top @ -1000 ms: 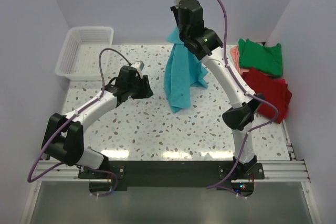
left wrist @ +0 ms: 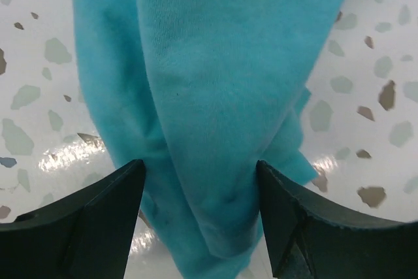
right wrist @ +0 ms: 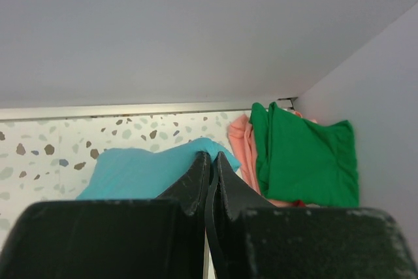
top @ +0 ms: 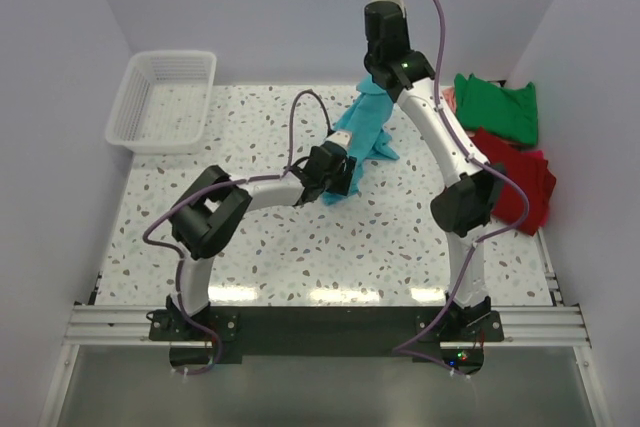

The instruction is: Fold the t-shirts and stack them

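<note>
A crumpled turquoise t-shirt point(top: 368, 119) hangs from my right gripper, which is shut on its upper edge and raised at the back of the table. The shirt's lower part trails down to the tabletop. Over that lower part is my left gripper, its fingers point(left wrist: 121, 191) apart. In the left wrist view a fold of the turquoise cloth lies between them, not pinched. A green t-shirt point(top: 495, 107) and a red one point(top: 520, 179) lie bunched at the right, with a pink cloth point(right wrist: 244, 147) beside the green.
An empty white basket point(top: 160, 142) stands at the back left. The speckled table point(top: 310, 265) is otherwise bare across its front and left. Grey walls point(top: 250, 7) close in the back and sides.
My left gripper has swung right from bare table to over the shirt's lower part. The right gripper has shifted a little right, carrying the cloth's upper end with it.
</note>
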